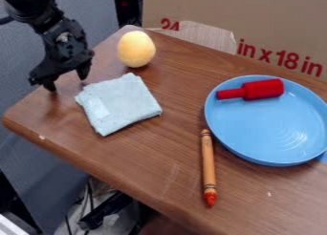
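My black gripper point(67, 78) is low over the left edge of the wooden table, its fingers spread apart with nothing visible between them. To its right lies a folded pale blue cloth point(118, 107). A yellow egg-shaped object point(137, 48) stands behind the cloth. On the right a blue plate point(266, 134) holds a red rolling-pin-like object point(255, 89). An orange crayon point(208, 167) lies just left of the plate, pointing toward the front.
A cardboard box point(243, 24) stands behind the table. The bare tabletop point(109, 158) is clear in the front left and between the egg and the plate. The table's left edge borders a grey drop.
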